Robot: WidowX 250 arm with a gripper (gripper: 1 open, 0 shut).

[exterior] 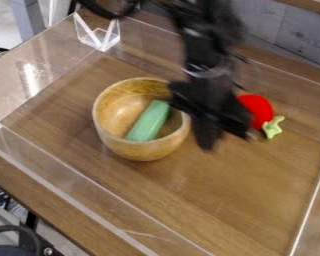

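A wooden bowl (116, 135) sits left of centre with a green oblong object (148, 120) inside it. My gripper (216, 130) is motion-blurred, hanging just right of the bowl, in front of a red vegetable with a green top (255, 112); whether it is open or shut does not show.
The wooden table (190, 200) is clear in front and at the far left. A grey wall (256, 30) stands at the back, and the table's left edge drops off to the floor.
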